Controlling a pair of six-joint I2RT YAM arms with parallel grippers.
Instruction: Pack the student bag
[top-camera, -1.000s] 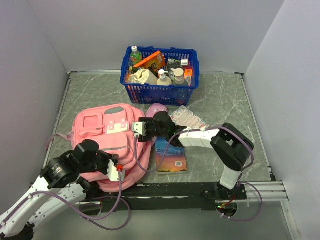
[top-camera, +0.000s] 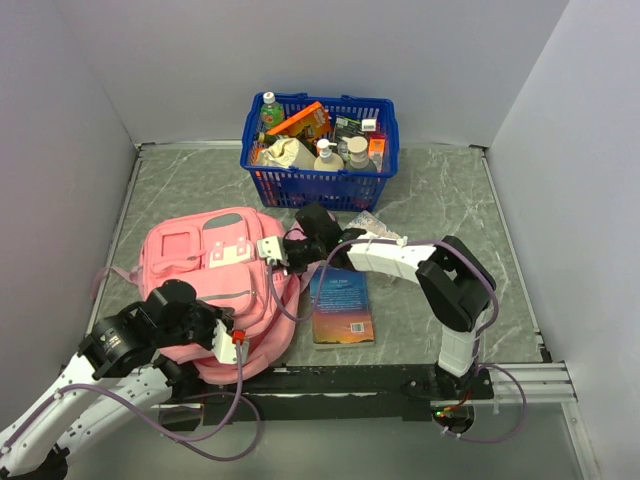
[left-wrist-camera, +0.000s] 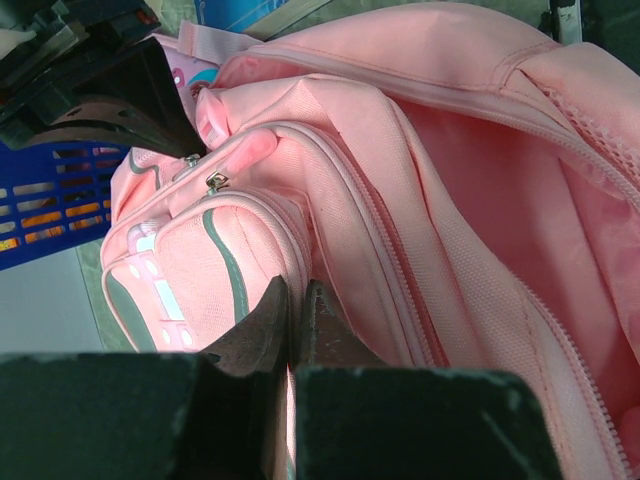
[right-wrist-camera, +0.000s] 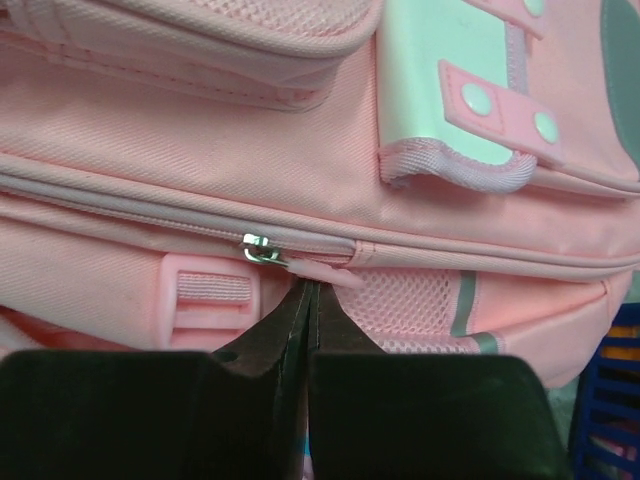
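The pink backpack (top-camera: 185, 250) lies on the left of the marble surface, its main compartment gaping in the left wrist view. My left gripper is shut on the pink backpack's fabric along the front pocket edge. My right gripper is shut, its tips just beneath a zipper pull (right-wrist-camera: 320, 270) beside the metal slider (right-wrist-camera: 258, 250); nothing clearly sits between its fingers. A blue-orange book (top-camera: 342, 315) lies right of the bag, with a light booklet (top-camera: 366, 225) partly hidden behind the right arm.
A blue basket (top-camera: 318, 185) full of bottles, boxes and other items stands at the back centre. Walls bound the left, back and right. Bare surface (top-camera: 450, 200) shows at the back right.
The right arm has shifted slightly over the backpack's right side, its wrist and elbow moving a little. The left arm and backpack look almost unchanged.
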